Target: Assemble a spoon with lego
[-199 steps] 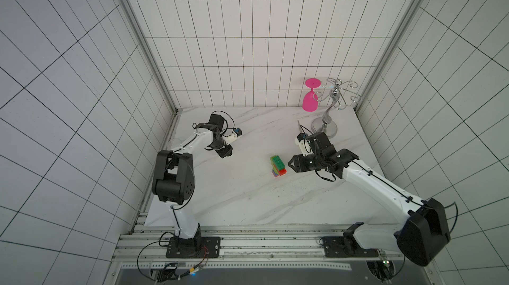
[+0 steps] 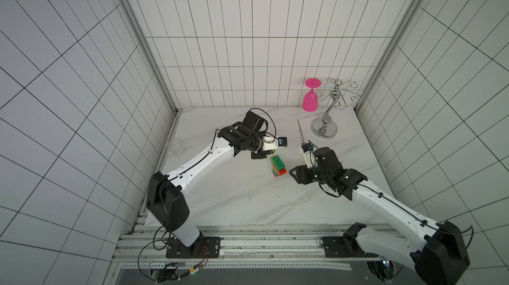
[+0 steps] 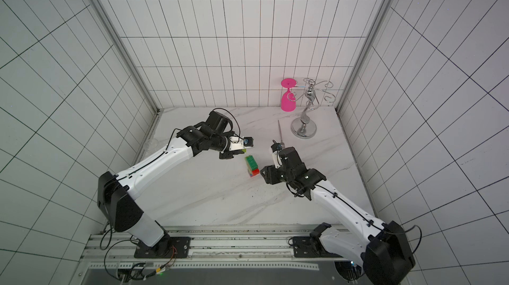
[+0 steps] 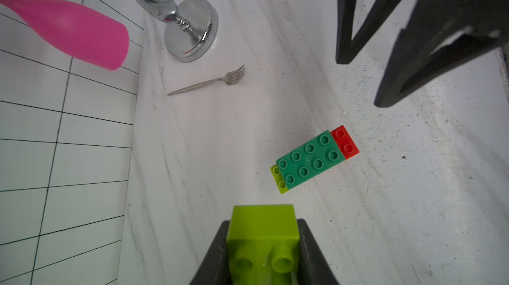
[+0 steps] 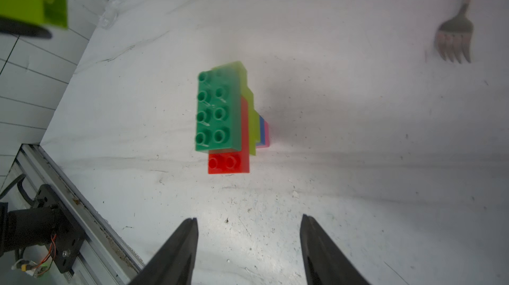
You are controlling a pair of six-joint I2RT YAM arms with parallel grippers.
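Observation:
A stack of lego bricks, green on top with red, lime, blue and pink below, stands on the middle of the white table. Just above and behind it, my left gripper is shut on a lime brick, best seen in the left wrist view. My right gripper is low to the right of the stack, facing it, open with nothing between its fingers.
A fork lies behind the stack. A pink goblet and a chrome stand are at the back right. A faint clear object is at the left. The front table is clear.
My left gripper has swung from the left to beside the stack. My right gripper has shifted slightly toward the front in the last second.

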